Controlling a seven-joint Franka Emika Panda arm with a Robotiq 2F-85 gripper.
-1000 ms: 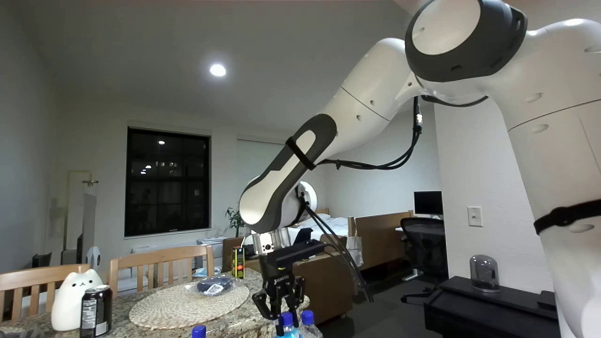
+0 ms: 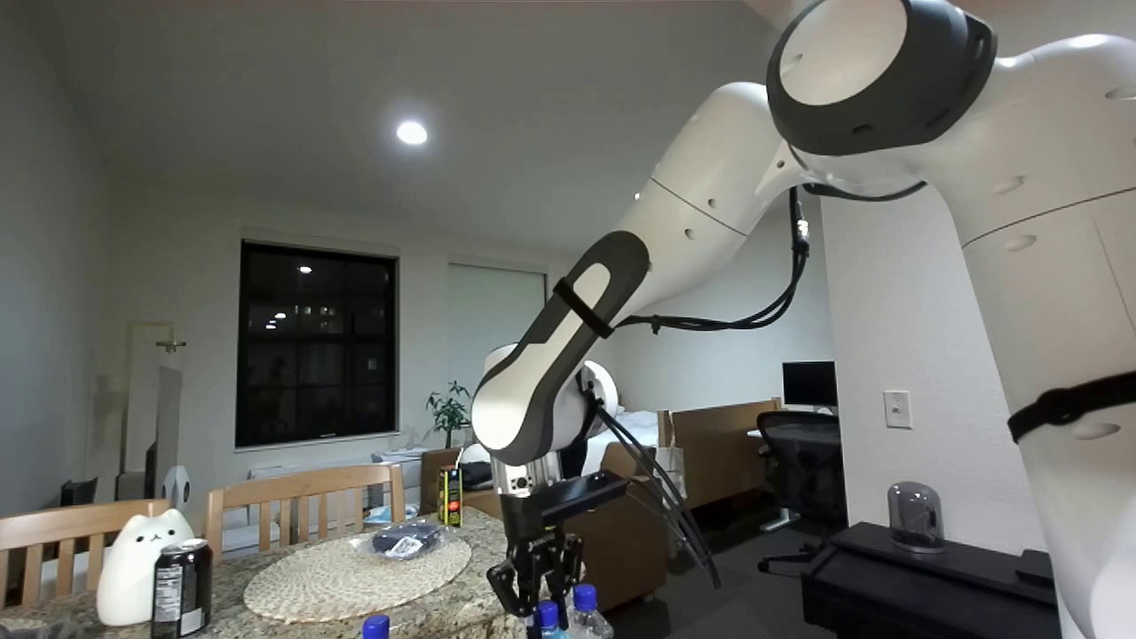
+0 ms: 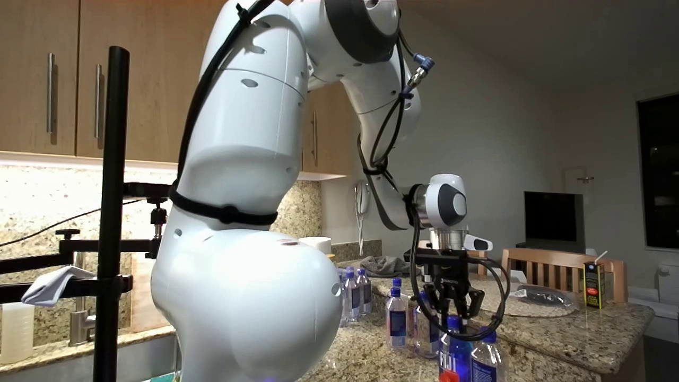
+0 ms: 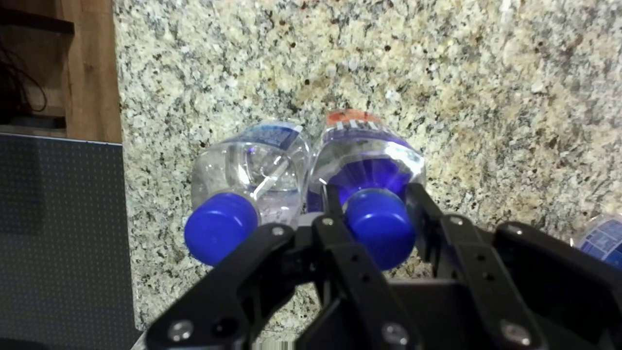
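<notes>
A clear bottle with a blue cap (image 4: 380, 230) stands on the granite counter in the wrist view, its label partly showing red and white. My gripper is shut on this bottle at its cap and neck, one finger on each side. A second capped bottle (image 4: 256, 169) is right beside it on the left, touching or nearly so, outside the fingers. In exterior view 2 the held bottle (image 3: 450, 356) reads FIJI, and its neighbour (image 3: 487, 363) stands to the right. Exterior view 1 cuts off the lower parts of both.
More bottles (image 3: 396, 321) stand further left on the counter, near the arm's base. A raised granite ledge (image 3: 573, 340) lies behind, carrying a woven mat (image 2: 309, 584), a black can (image 2: 182, 591) and a white cat figure (image 2: 142, 570). The counter's edge is close on the wrist view's left.
In exterior view 1 my gripper and the bottle at its fingertips have shifted slightly right and lower. The neighbouring bottle has moved only slightly.
</notes>
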